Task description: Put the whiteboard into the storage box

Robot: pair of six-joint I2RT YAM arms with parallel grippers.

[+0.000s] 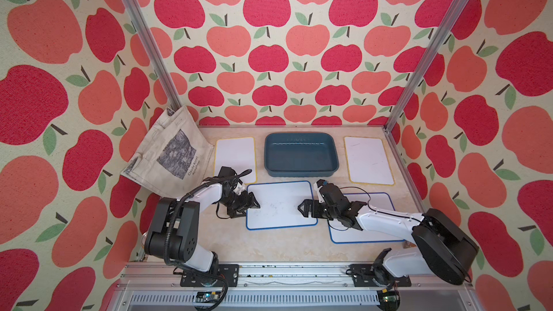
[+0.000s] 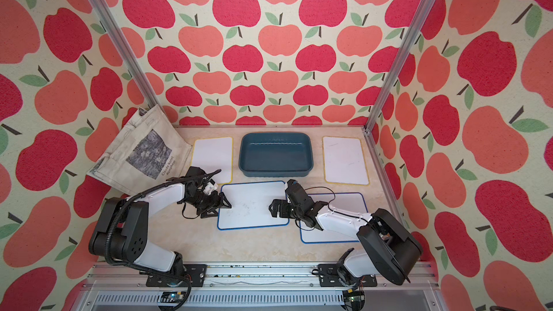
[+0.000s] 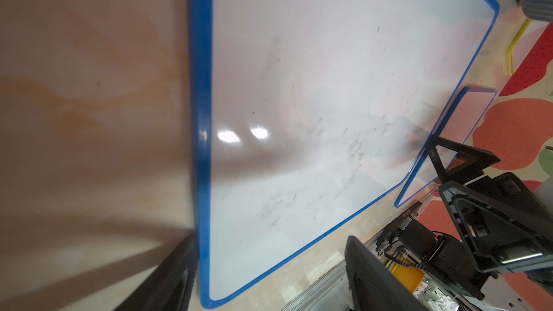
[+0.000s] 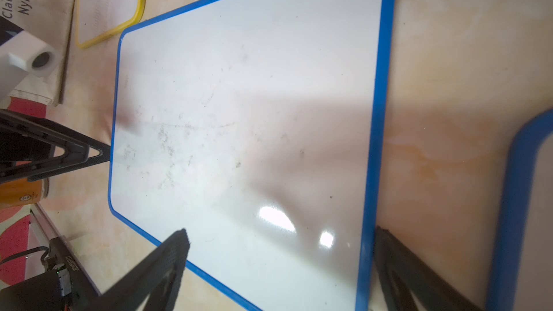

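A white whiteboard with a blue rim (image 1: 280, 205) lies flat and slightly turned at the middle front of the table. The dark teal storage box (image 1: 301, 155) sits empty behind it. At the board's left end, my left gripper is open: one finger is outside the blue edge, touching or very close to it, and the other reaches over the white face. My right gripper straddles the right end the same way, its fingers wide apart and the outer one against the rim. Neither gripper clamps the board.
Another blue-rimmed board (image 1: 377, 233) lies partly under the right arm. Yellow-rimmed boards flank the box, one left (image 1: 235, 152) and one right (image 1: 369, 160). A canvas bag (image 1: 172, 155) leans at the left wall. Bare table (image 1: 270, 246) shows in front.
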